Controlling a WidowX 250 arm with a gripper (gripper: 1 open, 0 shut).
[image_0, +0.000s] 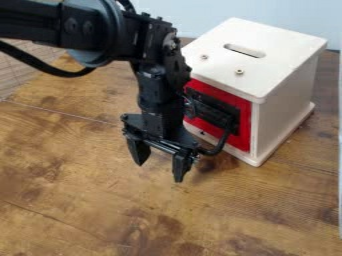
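My black gripper hangs low over the wooden table, fingers pointing down and spread apart, with nothing between them. It is in front of and left of a white wooden box that has a slot and two small knobs or screws on top. The box's red front panel carries a black fitting, partly hidden behind my arm and cable.
The table is bare in front and to the left of the gripper. A white wall stands behind the box.
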